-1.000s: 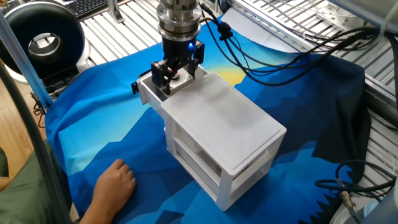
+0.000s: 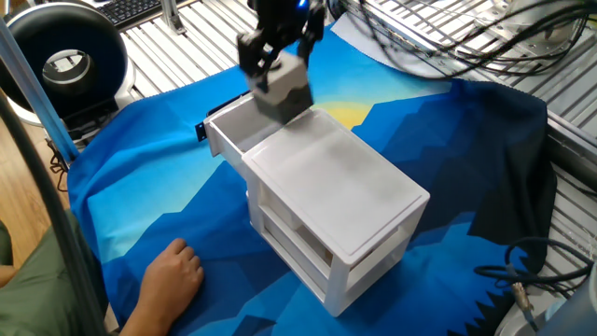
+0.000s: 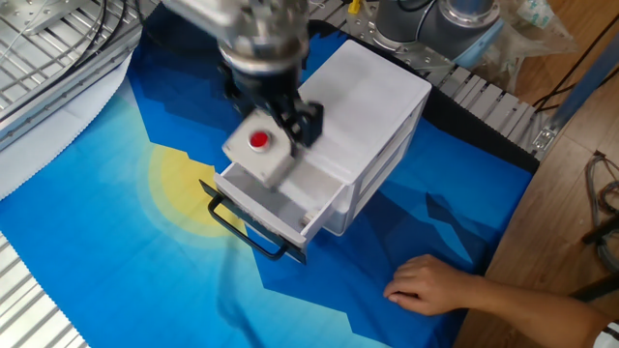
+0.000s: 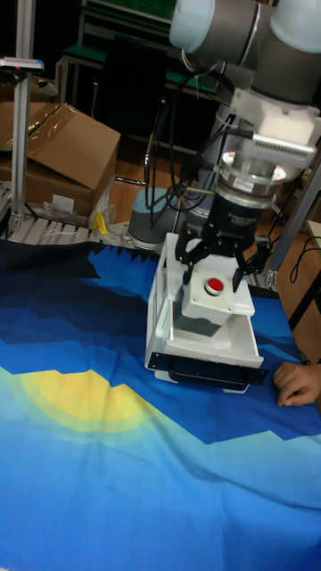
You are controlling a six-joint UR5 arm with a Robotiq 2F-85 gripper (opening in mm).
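Note:
A white box with a grey lower part (image 2: pixel 283 91) and a red button on top (image 3: pixel 259 140) hangs above the open drawer. My gripper (image 4: pixel 218 276) is shut on this box, its fingers on opposite sides. The drawer (image 3: pixel 253 201), white with a black front handle, is pulled out of the white cabinet (image 2: pixel 336 182). In exterior view 1 the box is clear of the drawer's rim, near the cabinet top's edge. Part of the drawer's inside is hidden behind the box.
A person's hand (image 2: pixel 171 280) rests on the blue cloth beside the cabinet. Cables (image 2: pixel 448 56) loop near the arm in exterior view 1. Open cloth (image 4: pixel 95 495) lies in front of the drawer.
My gripper has risen out of the drawer with the box. One second ago the box sat low inside the drawer; now it is above the rim.

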